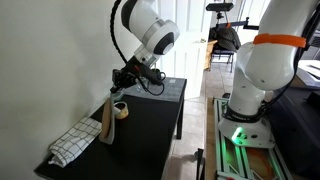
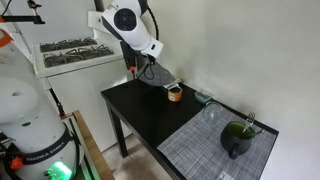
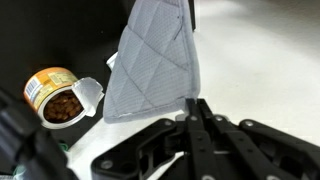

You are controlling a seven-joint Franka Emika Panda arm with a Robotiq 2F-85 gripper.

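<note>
A grey quilted pad (image 3: 150, 62) hangs from my gripper, which is shut on its edge. In exterior view 1 the pad (image 1: 121, 110) appears nearly edge-on below the gripper (image 1: 117, 88), with a separate round cork mat (image 1: 107, 118) showing behind it. Exterior view 2 shows the grey pad (image 2: 153, 97) above the far part of the black table. Near the pad stands an open can (image 3: 58, 97) with a peeled-back lid and brown contents. The exact grip at the fingertips is partly hidden.
A checked cloth (image 1: 74, 142) lies along the wall side of the black table (image 1: 140, 145). Exterior view 2 shows a grey mat (image 2: 212, 150) holding a dark pot (image 2: 237, 135) and a clear glass (image 2: 211, 113). Much of the black tabletop is bare.
</note>
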